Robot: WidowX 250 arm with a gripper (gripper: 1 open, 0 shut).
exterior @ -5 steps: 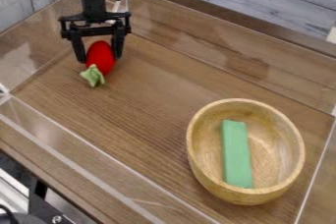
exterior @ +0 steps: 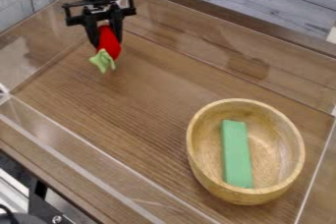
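Observation:
The black gripper (exterior: 101,26) hangs at the upper left, over a red strawberry-like object (exterior: 109,43) with a green leafy top (exterior: 102,61). The red object hangs just under the gripper, between its fingers, tilted with the green end down. Whether the fingers are closed firmly on it is hard to see.
A wooden bowl (exterior: 207,177) with a green bar (exterior: 237,154) inside sits at the lower right. The middle and upper right of the wooden table (exterior: 171,90) are clear. Walls border the table at the left and back.
The gripper and red object have moved up and to the right, toward the back of the table. The bowl and green bar have not moved.

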